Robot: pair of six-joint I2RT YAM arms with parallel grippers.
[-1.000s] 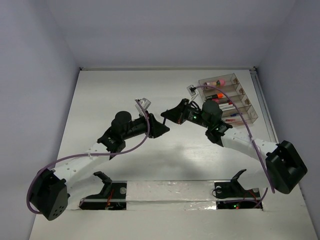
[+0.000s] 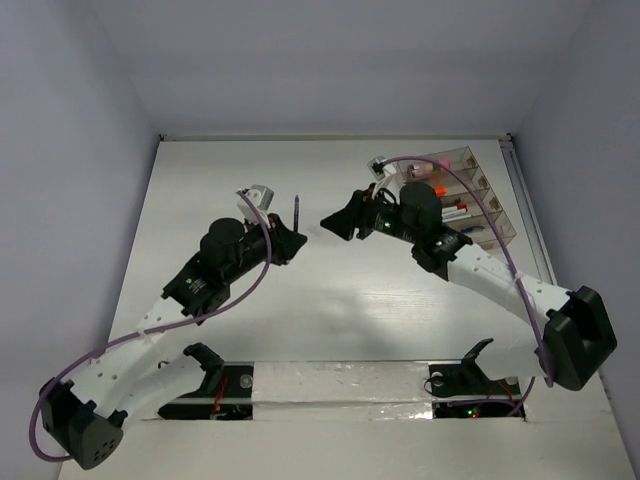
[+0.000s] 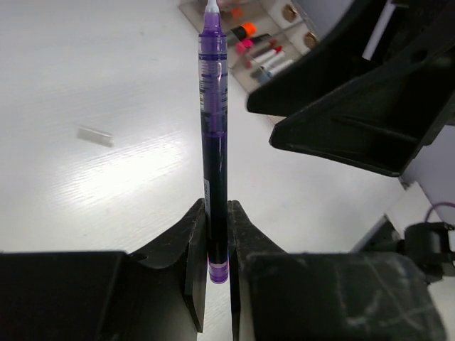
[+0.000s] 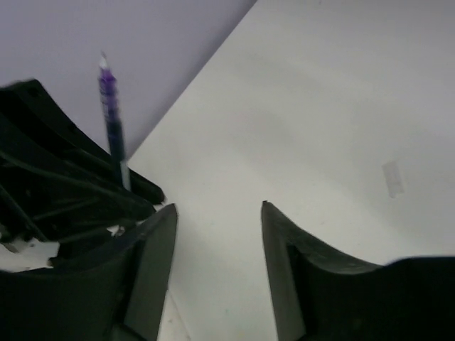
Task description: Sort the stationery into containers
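Note:
A slim purple pen with a clear barrel and white tip (image 3: 215, 121) stands upright in my left gripper (image 2: 297, 240), which is shut on its lower part. From above, the pen (image 2: 296, 212) shows as a thin dark line. To the right, my right gripper (image 2: 337, 224) is apart from the pen. In the right wrist view its fingers (image 4: 158, 249) are spread with nothing between them, while the pen (image 4: 111, 117) rises from the left gripper at the far left. A clear compartmented container (image 2: 466, 153) sits at the back right, partly covered by the right arm.
Inside the container are an orange item (image 3: 243, 33), pink and white items and several other pens. A small pale strip (image 3: 94, 136) lies on the table. The table's left and middle are otherwise clear. My two grippers are close together.
The left gripper has drawn back to the left with the pen, opening a gap to the right gripper. Both grippers met at the pen before. The right arm has barely moved.

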